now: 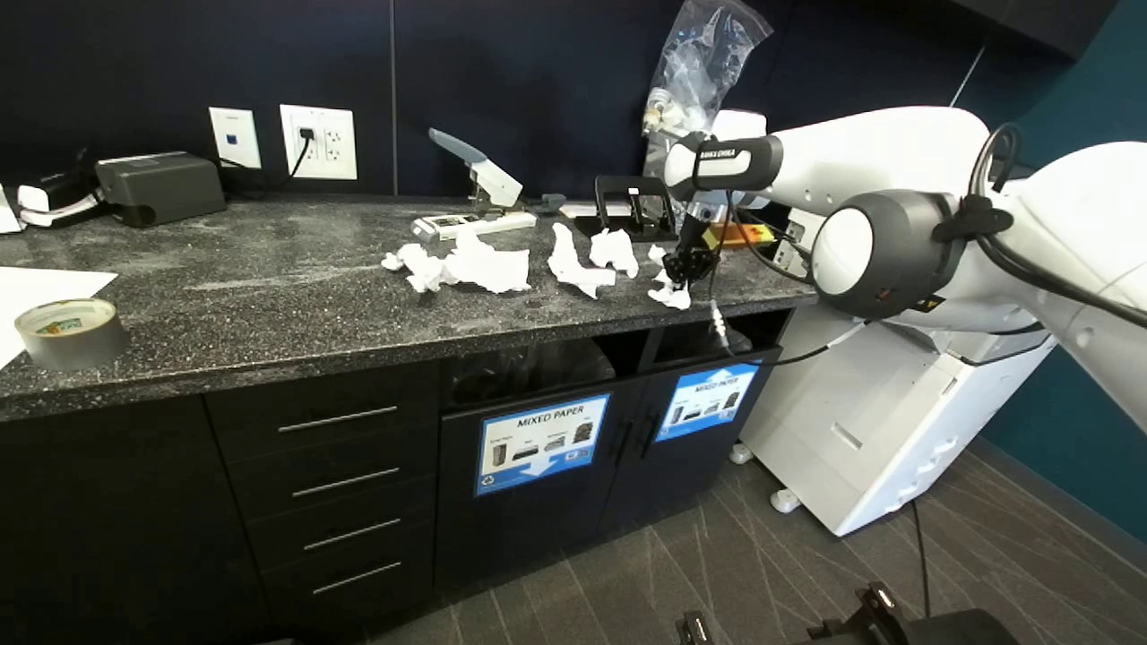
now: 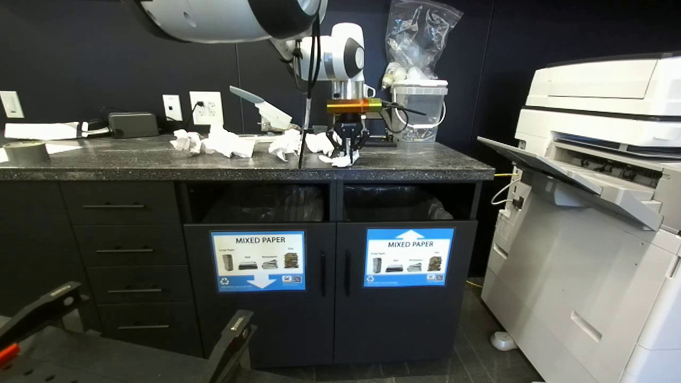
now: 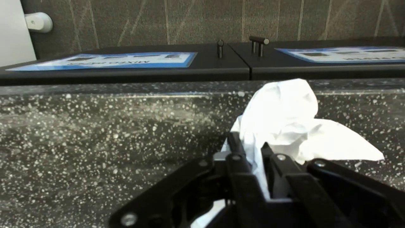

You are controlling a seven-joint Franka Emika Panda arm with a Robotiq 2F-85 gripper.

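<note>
My gripper is shut on a crumpled piece of white paper (image 3: 284,114), near the counter's front edge. The paper bulges out beyond the fingertips, with one pointed flap spread to the right. In exterior view 1 the gripper (image 1: 688,269) is low at the right end of the counter, the paper (image 1: 668,295) showing beside it; whether the paper touches the counter I cannot tell. More crumpled paper lies to the left: one piece (image 1: 614,252) close by, another (image 1: 577,263) beside it, and a wider heap (image 1: 473,263) farther left.
Below the counter (image 2: 447,159) are two open-topped bin compartments, left (image 2: 268,201) and right (image 2: 396,201), with mixed-paper labels. A stapler (image 1: 484,193), a black hole punch (image 1: 632,210) and a clear bucket (image 2: 418,108) stand behind. A tape roll (image 1: 71,333) sits far left.
</note>
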